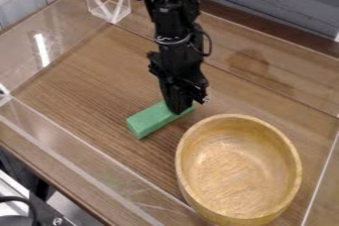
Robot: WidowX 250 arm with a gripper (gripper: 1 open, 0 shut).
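Observation:
A green block [151,121] lies flat on the wooden table, slanting up and to the right. My black gripper [180,99] hangs just over its upper right end, partly covering it. I cannot make out anything between the fingers, which look shut; their tips are dark and hard to separate.
A large yellow oval bowl [237,170] sits at the lower right, close beside the block. A clear plastic piece [109,4] is at the back left by the table's edge. The left and right of the wooden surface are mostly clear.

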